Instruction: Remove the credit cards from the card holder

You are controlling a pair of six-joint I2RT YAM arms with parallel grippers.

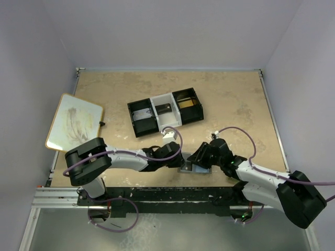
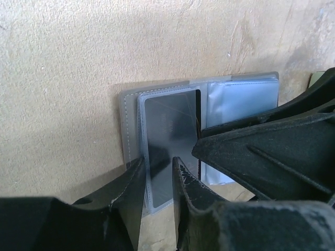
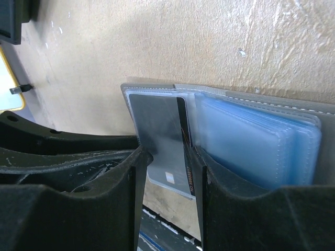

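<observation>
The card holder, a grey stitched wallet with clear plastic pockets (image 2: 131, 125), lies open and flat on the table. Its left pocket contains a dark card, also visible in the right wrist view as a dark card (image 3: 157, 117); blue-white pocket contents (image 3: 251, 136) fill the other side. My left gripper is open low over the dark card, one finger (image 2: 133, 180) by the holder's outer edge. Facing it, my right gripper stands open over the same card, one finger (image 3: 199, 172) by the card's black strip. Whether the fingertips touch the card, I cannot tell.
A box with three compartments (image 1: 166, 111) stands behind the arms, cards visible inside it. A whiteboard (image 1: 75, 122) lies at the left. The back right of the table (image 1: 230, 99) is free.
</observation>
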